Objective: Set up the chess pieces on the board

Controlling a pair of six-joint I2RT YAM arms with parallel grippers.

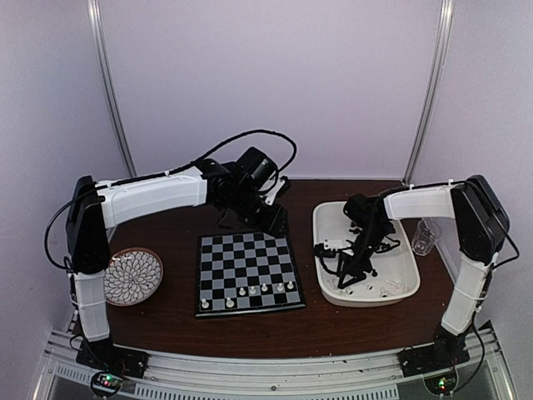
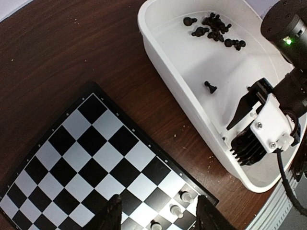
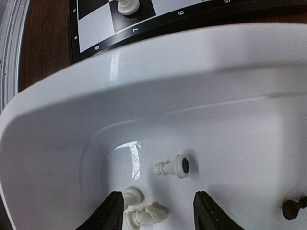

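Observation:
The chessboard [image 1: 241,267] lies mid-table, with several white pieces standing along its near side, among them one white piece [image 2: 187,196] by the board's edge. Over the board's far right corner hangs my left gripper, its fingers apart and empty. Inside the white tray [image 1: 321,225], my right gripper is open above the near end. A white piece [image 3: 175,166] lies on its side ahead of the fingers, while another white piece [image 3: 148,216] lies low between them, not visibly gripped. Black pieces [image 2: 216,26] are heaped at the tray's far end.
The tray's tall wall [image 3: 192,52] stands between the right gripper and the board. A patterned plate [image 1: 133,277] sits left of the board, and a clear glass [image 1: 426,237] lies right of the tray. The board's far squares are bare.

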